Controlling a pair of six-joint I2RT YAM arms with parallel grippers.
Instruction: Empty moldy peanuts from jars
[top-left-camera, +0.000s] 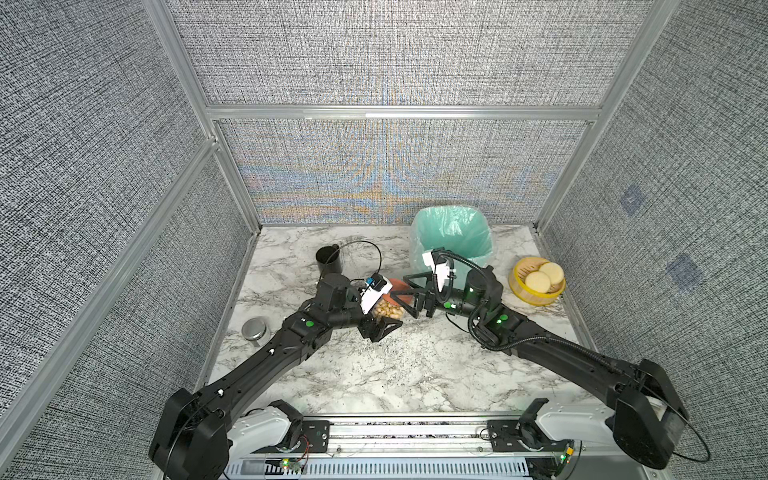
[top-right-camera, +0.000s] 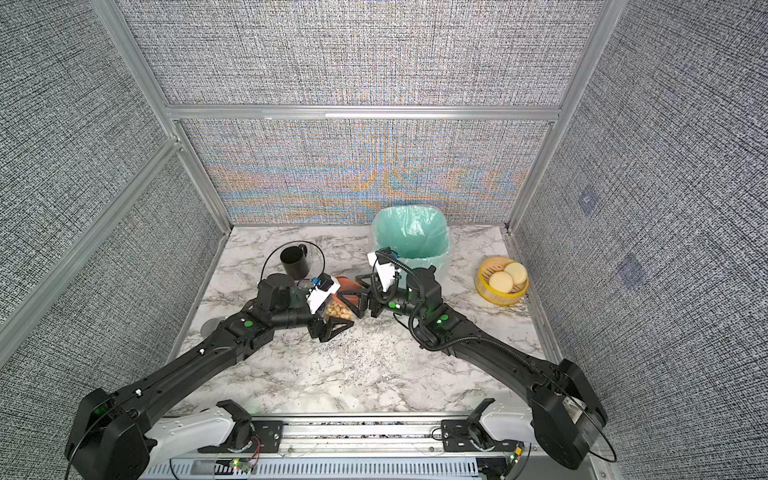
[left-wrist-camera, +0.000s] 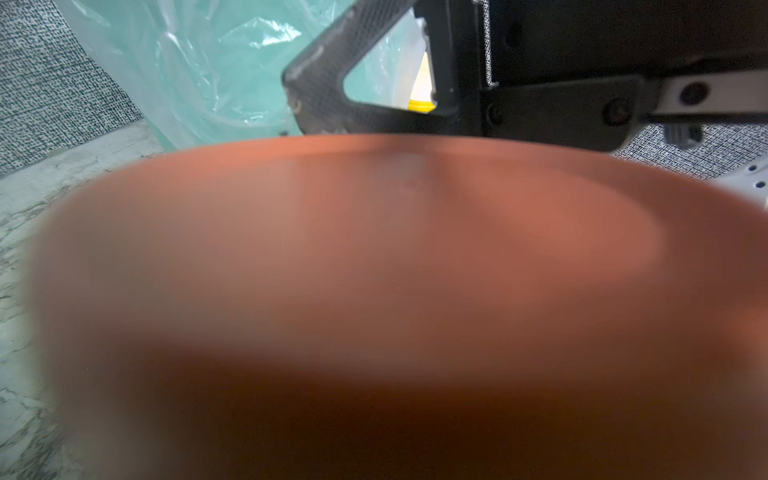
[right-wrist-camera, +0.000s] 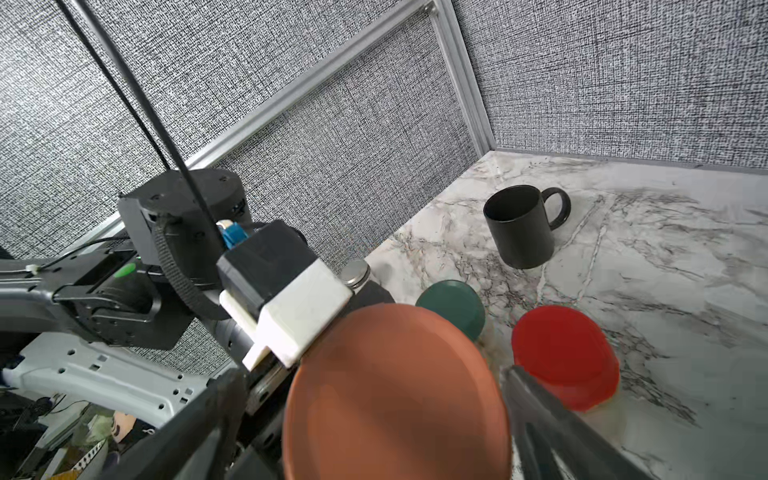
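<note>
An orange-lidded jar of peanuts (top-left-camera: 389, 311) is held up above mid-table between my grippers; its lid (right-wrist-camera: 396, 392) fills much of both wrist views. My left gripper (top-left-camera: 380, 308) has the jar from the left and grips it. My right gripper is open, its blurred fingers either side of the lid. Behind the jar in the right wrist view are a green lid (right-wrist-camera: 452, 304) and a red lid (right-wrist-camera: 564, 352). A bin with a teal bag (top-left-camera: 448, 232) stands at the back.
A black mug (right-wrist-camera: 516, 236) stands back left, a silver-lidded container (top-left-camera: 253, 326) at the left. A yellow basket with round pale items (top-left-camera: 536, 292) is at the right. The front of the table is speckled but otherwise clear.
</note>
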